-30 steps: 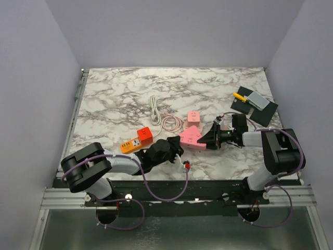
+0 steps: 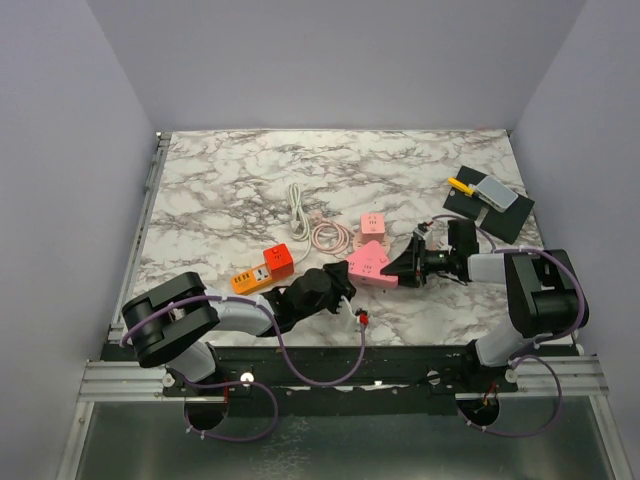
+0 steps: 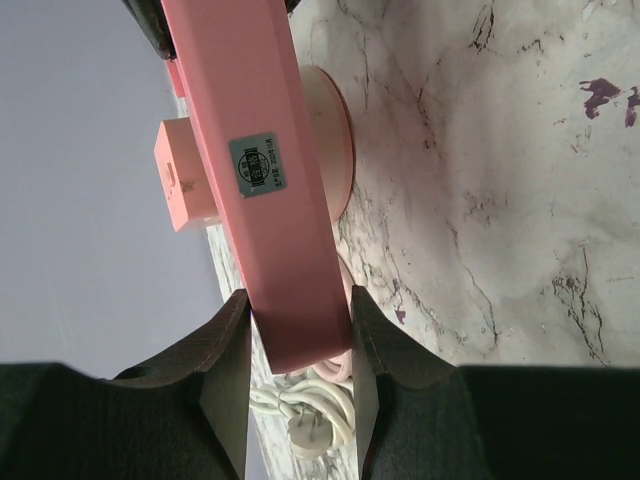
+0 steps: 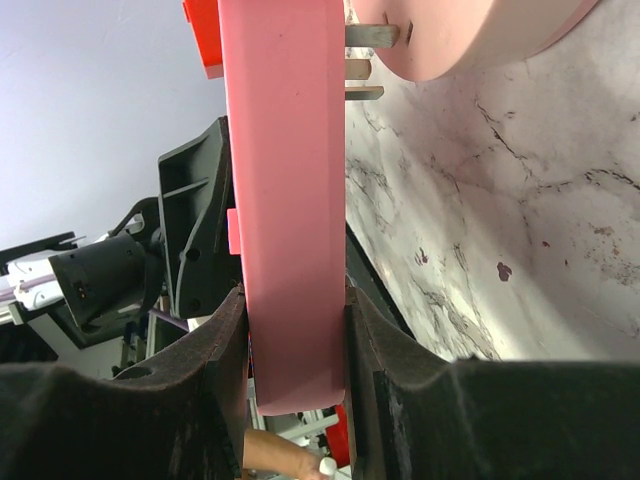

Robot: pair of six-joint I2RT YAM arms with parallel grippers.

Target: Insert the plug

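A long pink plug block with a small label lies across between both arms in the top view. My left gripper is shut on one end of it. At its other end my right gripper is shut on it too, its fingers on either side of the block. Metal prongs stick out of the block toward a pink round socket with a slot in its face. The upper prong's tip is close to that slot, with a small gap showing. The other slots are hidden.
A pink power cube stands just behind the block, with coiled pink cable and white cable to its left. Orange and yellow blocks sit near the left arm. A black board lies far right.
The block and both grippers have shifted very slightly to the right in the top view. Everything else stays in place.
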